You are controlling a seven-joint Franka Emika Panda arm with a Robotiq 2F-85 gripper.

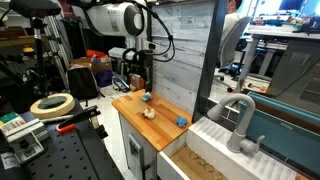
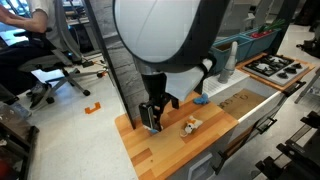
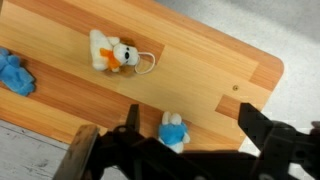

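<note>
In the wrist view my gripper is open, its two dark fingers set wide apart with nothing held between them. A small blue-and-white toy lies on the wooden top, showing in the gap nearer the left finger. An orange-and-white toy with a thin loop of string rests toward the upper left. At the left edge sits a blue toy. From the side, the same blue-and-white toy lies close to the gripper, at the far end of the board.
A white drawer stands open at the near end of the board. A grey faucet rises beyond it. Behind the board is a grey plank wall. Bare wood lies between the toys. A tape roll sits off to the left.
</note>
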